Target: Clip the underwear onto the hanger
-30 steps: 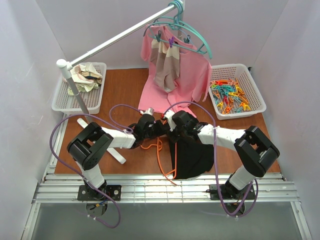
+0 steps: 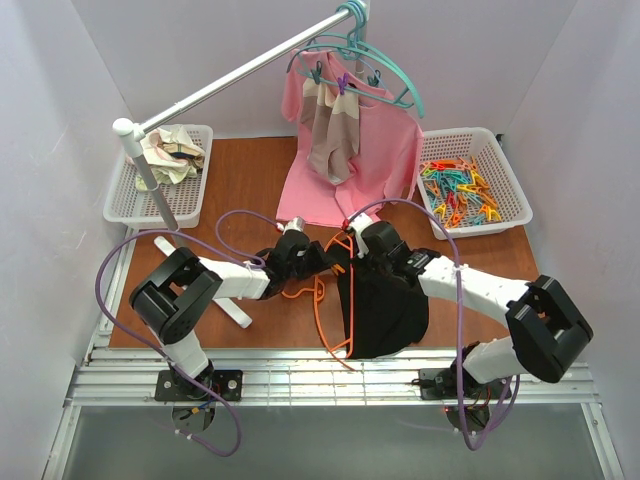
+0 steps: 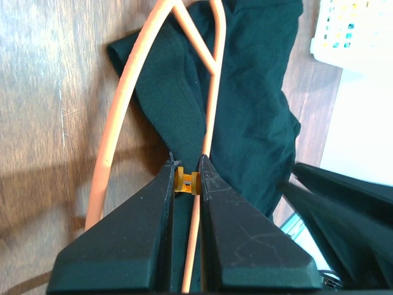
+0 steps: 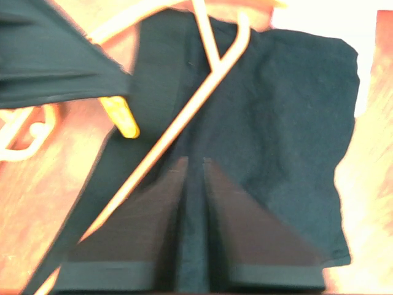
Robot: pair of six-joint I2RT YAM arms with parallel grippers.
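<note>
Black underwear [image 2: 388, 318] lies on the wooden table with the orange hanger [image 2: 318, 317] across its left side. In the left wrist view my left gripper is over the hanger's bar and the cloth, with a small yellow-orange clip [image 3: 187, 181] between its fingertips; the right wrist view shows the yellow clip [image 4: 123, 117] beside the hanger bar. My right gripper is just right of the left one, above the dark cloth, its fingertips close together and blurred; whether they hold cloth is unclear.
A basket of coloured clips [image 2: 490, 210] stands at right, a basket of cloths [image 2: 125, 205] at left. A pink garment [image 2: 380, 150] and other items hang from the rack [image 2: 230, 78] at the back. A white bar [image 2: 235, 310] lies at front left.
My right arm has drawn back to the right, away from my left gripper, uncovering more of the black cloth and hanger. The left arm has hardly moved.
</note>
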